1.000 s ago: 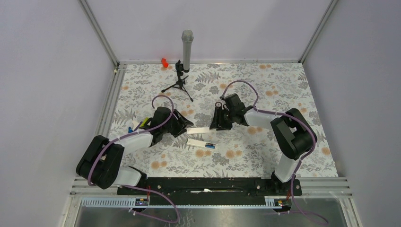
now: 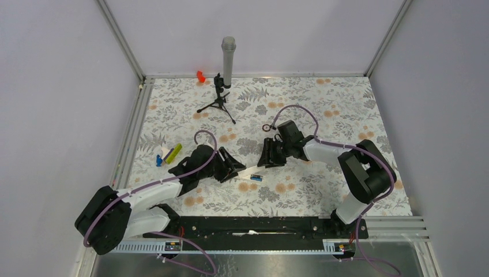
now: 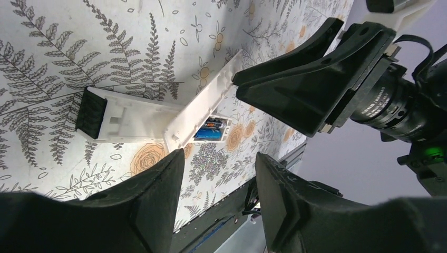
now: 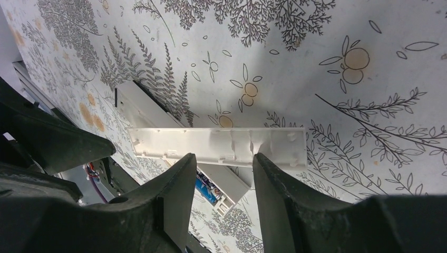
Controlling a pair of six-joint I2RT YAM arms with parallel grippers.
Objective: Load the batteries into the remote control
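The white remote [image 3: 134, 118] lies back side up on the table, black at one end [image 3: 92, 113]. Blue and dark batteries [image 3: 209, 130] sit in the compartment at its other end. Slanting across the remote is a long white cover [image 4: 216, 142], with an end near each gripper. My left gripper is part open, one finger overlapping the cover's near end in its wrist view. Part open too, my right gripper has its fingertips at the cover's long edge. Whether either touches the cover is hard to tell. From above, the arms partly hide the cover [image 2: 250, 171].
To the left lie a yellow-green item [image 2: 173, 153] and a blue item [image 2: 159, 160]. A small tripod [image 2: 219, 103] and a grey microphone-shaped object [image 2: 228, 55] stand at the back, by a red piece [image 2: 200, 76]. The table's right side [image 2: 340, 115] is clear.
The cover has moved from behind the remote toward the front and turned, now overlapping it. Both grippers have shifted forward and right, the left one further.
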